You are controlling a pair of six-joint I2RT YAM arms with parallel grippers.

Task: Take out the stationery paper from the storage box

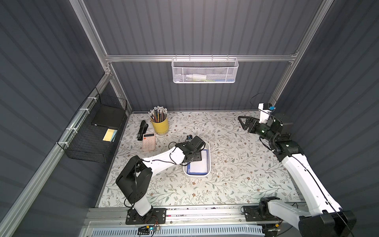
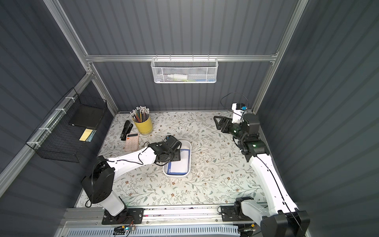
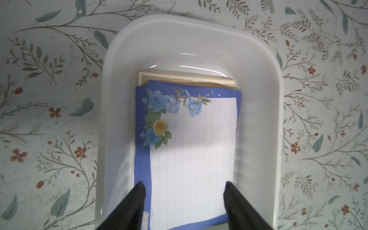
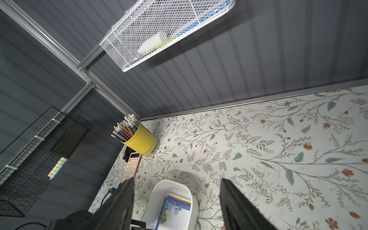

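The white plastic storage box point(image 3: 264, 145) sits on the table left of centre, holding stationery paper point(image 3: 191, 153) with a blue border and flowers, over tan-edged sheets at its far end. My left gripper hangs over the box, pointing down at the paper, fingers apart with nothing visible between them; in the overhead views its wrist hides part of the box. My right gripper is raised at the right rear of the table, open and empty.
A yellow pencil cup point(image 1: 160, 127), pink calculator point(image 1: 148, 141) and black stapler point(image 1: 141, 130) stand at the back left. A black wire basket point(image 1: 84, 140) hangs left, a white mesh basket point(image 1: 204, 71) at the back. The table's centre right is clear.
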